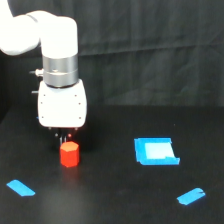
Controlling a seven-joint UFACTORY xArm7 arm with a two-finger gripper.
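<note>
A small red block (69,154) with a lighter orange-red top is on the left of the black surface. My white arm comes down from the upper left, and its gripper (65,136) points downward at the block's far upper edge. The dark fingers are small and hard to make out against the black background. Whether they touch or grasp the block cannot be told, as the block covers part of that area.
To the right lies a blue square tray (142,158) with a pale inside. A blue tape strip (20,188) marks the front left and another blue strip (191,196) the front right. Bare black surface stretches between block and tray.
</note>
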